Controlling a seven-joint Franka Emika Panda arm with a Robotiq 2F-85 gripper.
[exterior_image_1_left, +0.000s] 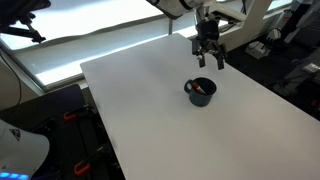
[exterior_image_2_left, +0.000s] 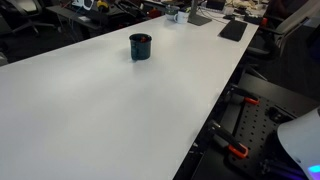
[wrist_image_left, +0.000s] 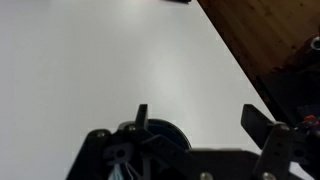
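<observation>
A dark teal mug (exterior_image_1_left: 202, 93) stands upright on the white table, its handle to the left in exterior view 1. Something reddish (exterior_image_1_left: 197, 88) shows inside its mouth; what it is cannot be made out. Above and slightly behind the mug hangs my gripper (exterior_image_1_left: 211, 64), open and apart from it. Two spread fingers are visible in the wrist view, with nothing between the tips of the gripper. Part of the mug's dark rim (wrist_image_left: 170, 130) appears there beside the left finger, the rest hidden by the gripper. The mug (exterior_image_2_left: 140, 49) is fully visible in exterior view 2.
Around the mug the white table (exterior_image_1_left: 150, 120) is mostly bare. Some small items, including a cup (exterior_image_2_left: 171, 12), stand at the far end in exterior view 2. In the wrist view, a table edge borders a brown wooden floor (wrist_image_left: 265, 25).
</observation>
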